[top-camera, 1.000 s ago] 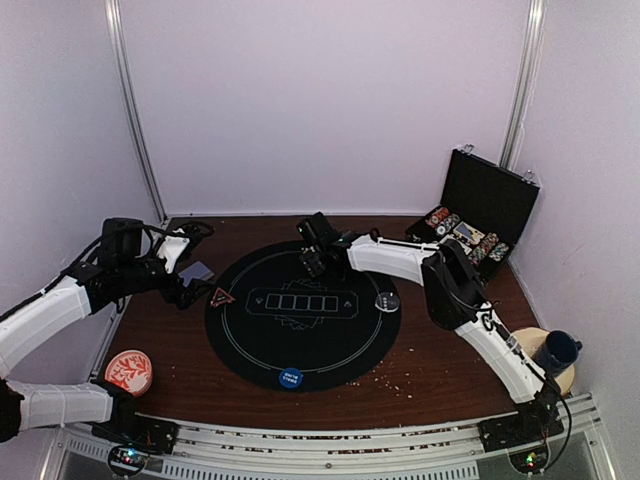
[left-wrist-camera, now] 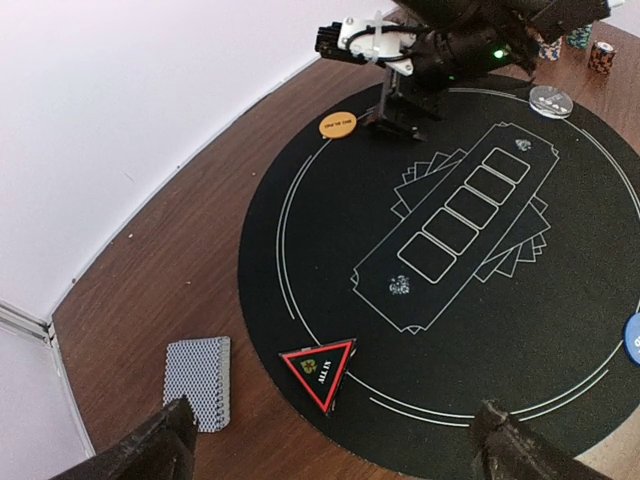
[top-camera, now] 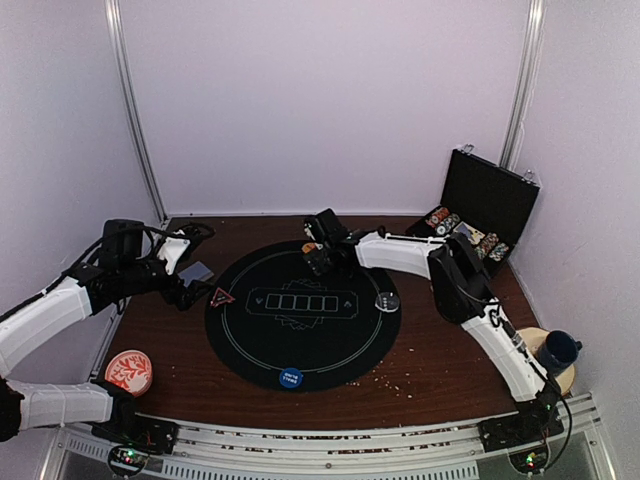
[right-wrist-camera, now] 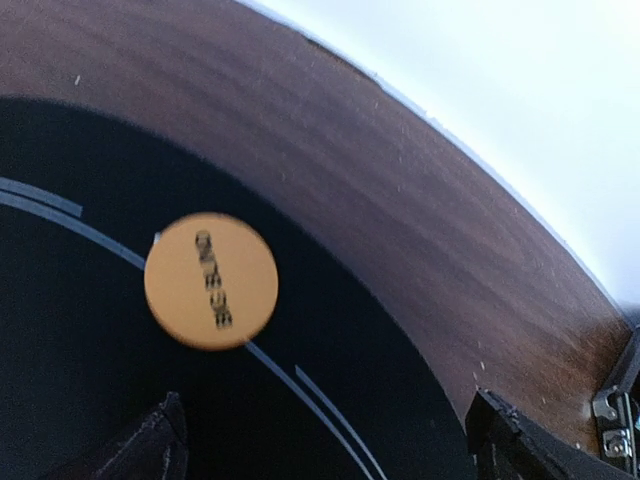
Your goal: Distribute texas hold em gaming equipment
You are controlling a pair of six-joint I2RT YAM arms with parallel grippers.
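Note:
An orange BIG BLIND disc lies flat on the far edge of the round black poker mat. My right gripper is open above the mat close to that disc, touching nothing. On the mat's left rests the triangular ALL IN marker; a blue disc is at the front and a clear disc at the right. My left gripper stands open and empty at the left, near a patterned card deck on the table.
An open black case with several chip stacks stands at the back right. Toward the front right, a blue mug sits on a round tan coaster. A red-and-white round item is at the front left. The front table is mostly clear.
The right gripper has shifted slightly to the right and the orange disc, hidden before in the top view, now shows beside it. The left arm stays put.

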